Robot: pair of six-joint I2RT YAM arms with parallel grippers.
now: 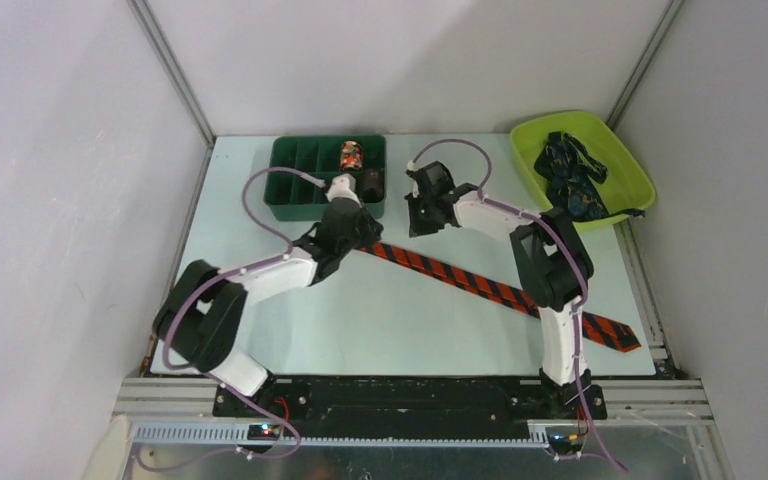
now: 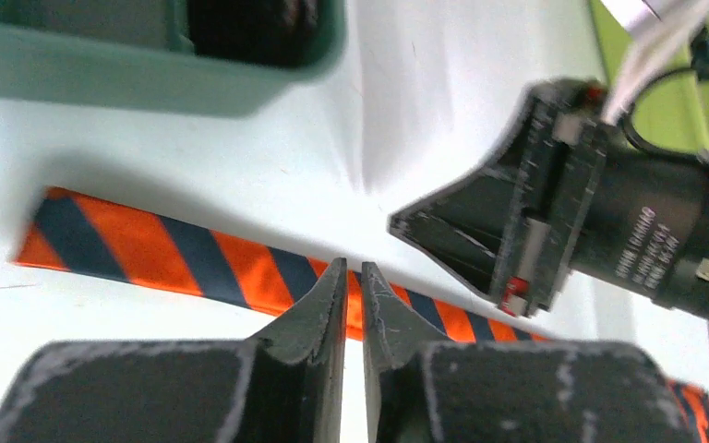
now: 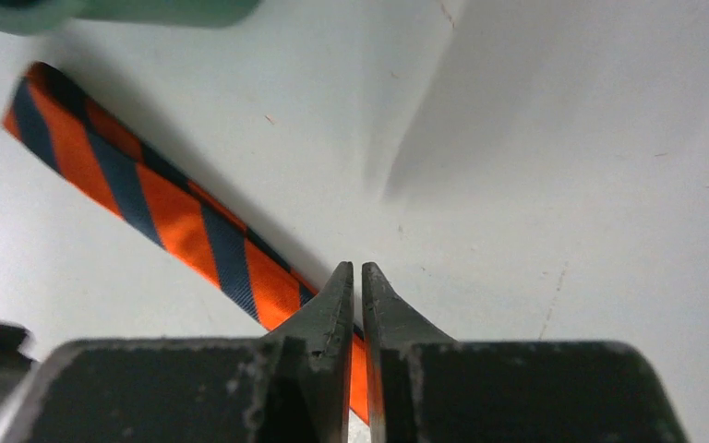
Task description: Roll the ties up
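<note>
An orange-and-navy striped tie (image 1: 460, 281) lies flat across the table, running from below the green tray to the front right. Its narrow end shows folded over in the right wrist view, at the upper left of the tie (image 3: 152, 198). My left gripper hovers over the tie near that end, fingers slightly apart, with the tie (image 2: 208, 263) visible beyond the gap and nothing held. Above the table beside the tie, my right gripper is shut, nothing showing between its fingers. The right forearm covers part of the tie's wide end.
A divided green tray (image 1: 300, 213) at the back left holds a rolled colourful tie (image 1: 351, 156) and a dark roll (image 1: 371, 183). In the lime-green basin (image 1: 615, 150) at the back right lie dark ties (image 1: 568, 178). The table's front middle is clear.
</note>
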